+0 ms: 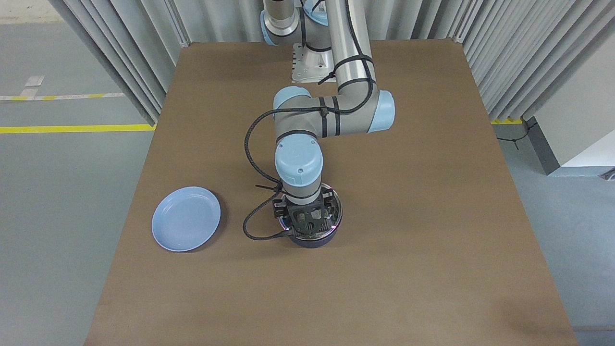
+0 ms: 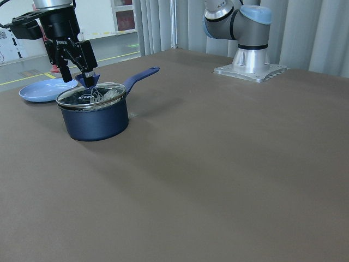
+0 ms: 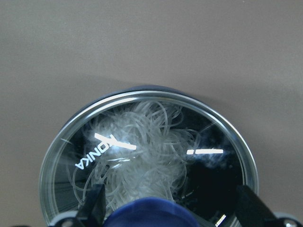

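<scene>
A dark blue saucepan with a long handle sits on the brown table, covered by a glass lid; pale noodles show through the glass. The lid's blue knob is at the bottom edge of the wrist view. My black gripper is over the lid at the knob, its fingers either side of it and apparently apart from it, open. In the front view the arm hides most of the pan.
An empty light blue plate lies left of the pan in the front view. The robot's base stands at the back of the table. The right side and front of the table are clear.
</scene>
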